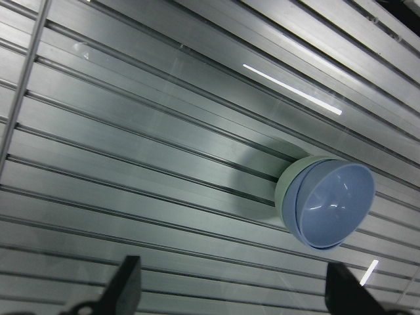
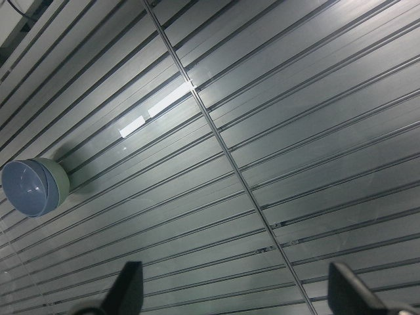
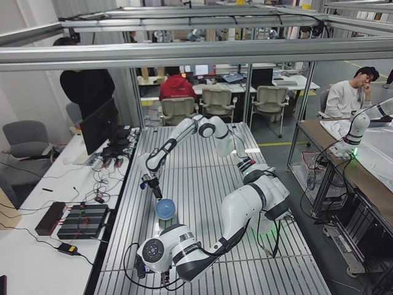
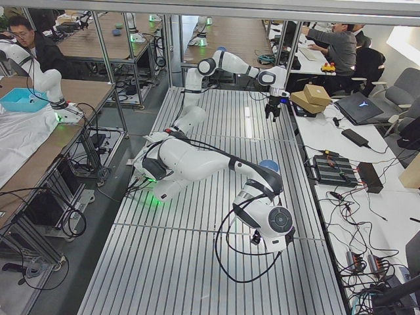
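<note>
Stacked bowls, blue (image 1: 331, 203) inside pale green (image 1: 287, 187), sit on the slatted metal table (image 1: 131, 164), right of centre in the left wrist view. My left gripper is open and empty above the table, beside the bowls; it appears in front of them in the camera left view. My right gripper is also open and empty, with the bowls (image 2: 26, 187) off to the left in its wrist view.
A white side table (image 3: 37, 264) with a monitor, power units and cables runs along the metal table. A bench (image 3: 374, 190) with another arm stands opposite. Cables loop near one gripper. Much of the metal surface is clear.
</note>
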